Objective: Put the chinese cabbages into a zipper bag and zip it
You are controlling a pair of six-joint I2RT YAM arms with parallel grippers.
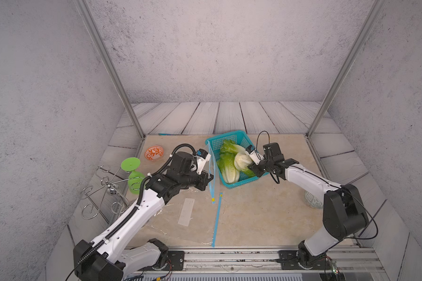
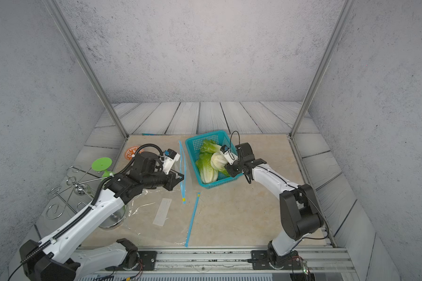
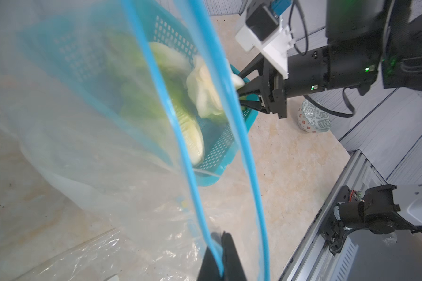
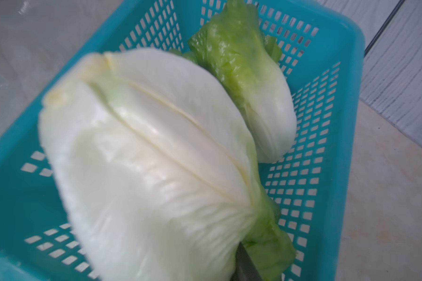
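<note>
A teal basket (image 1: pixel 225 182) holds several Chinese cabbages (image 1: pixel 230 171). My left gripper, left of it, is shut on the blue-edged zipper bag (image 3: pixel 126 164), which hangs open in front of the basket in the left wrist view. My right gripper (image 1: pixel 253 172) is down in the basket at the white cabbage (image 4: pixel 145 154), which fills much of the right wrist view; one dark finger shows beside it, and whether it grips is unclear.
A flat clear bag with a blue strip (image 1: pixel 217 220) lies at the front left. A wire rack with green discs (image 1: pixel 130 164), an orange bowl (image 1: pixel 153 152) and a patterned cup (image 3: pixel 314 117) stand at the sides. The front right is mostly clear.
</note>
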